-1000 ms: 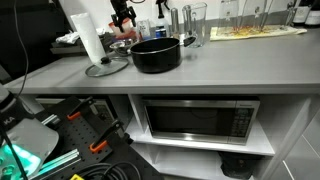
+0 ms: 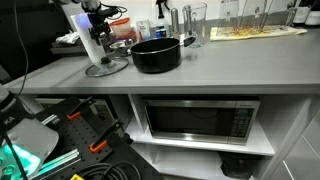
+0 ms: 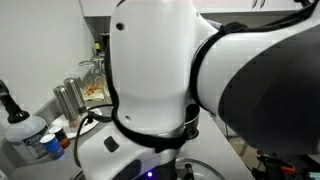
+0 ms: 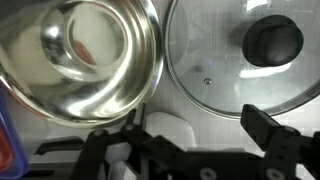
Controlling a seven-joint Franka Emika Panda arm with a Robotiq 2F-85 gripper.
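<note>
On the counter lies a clear glass lid [image 2: 107, 68] with a black knob [image 4: 273, 41], its rim close to a shiny metal bowl [image 4: 75, 50] in the wrist view. My open gripper is above the counter, its dark fingers [image 4: 262, 125] spread apart. A pale rounded thing [image 4: 170, 128] shows between them, lower down; I cannot tell what it is. In the first exterior view the gripper [image 2: 99, 23] hangs over the lid, beside the white roll. The white arm [image 3: 160, 70] hides much of the second exterior view.
A black pot [image 2: 157, 56] stands right of the lid. Behind it are several clear glasses [image 2: 197, 22] and a yellowish mat [image 2: 245, 33]. The white roll [image 2: 90, 40] stands upright at the left. Toward the right, the counter's front [image 2: 250, 65] is free.
The gripper has moved left across the counter, from above the bowl toward the white roll, and now hangs a little lower. The lid, pot and bowl stay in place.
</note>
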